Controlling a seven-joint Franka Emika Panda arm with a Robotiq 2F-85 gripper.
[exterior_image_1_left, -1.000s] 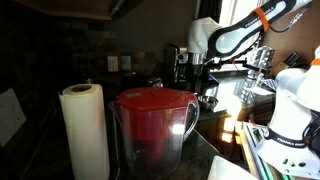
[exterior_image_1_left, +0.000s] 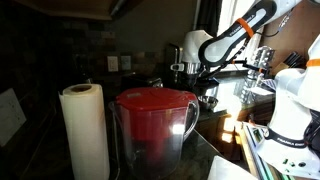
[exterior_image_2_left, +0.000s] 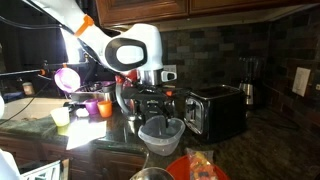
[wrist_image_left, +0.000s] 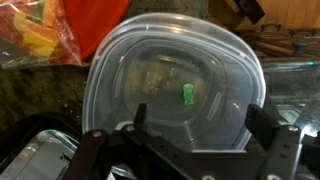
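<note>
A clear plastic container (wrist_image_left: 160, 55) fills the middle of the wrist view, with a small green object (wrist_image_left: 188, 94) on its bottom. My gripper is over it, its fingers spread wide apart and nothing between them. In exterior view 2 the gripper (exterior_image_2_left: 157, 104) points down just above the same container (exterior_image_2_left: 160, 132), which stands on the counter. Exterior view 1 shows the arm (exterior_image_1_left: 206, 50) behind the red-lidded pitcher, where the container is hidden.
A red dish (wrist_image_left: 92, 18) with a plastic bag (wrist_image_left: 35, 30) adjoins the container. A toaster (exterior_image_2_left: 216, 112) stands behind it. The large pitcher (exterior_image_1_left: 152, 130) and a paper towel roll (exterior_image_1_left: 86, 130) occupy the near counter. Colored cups (exterior_image_2_left: 105, 108) sit at the left.
The arm has come down a little and shifted slightly over the last second. Pitcher and paper towel roll have stayed in place.
</note>
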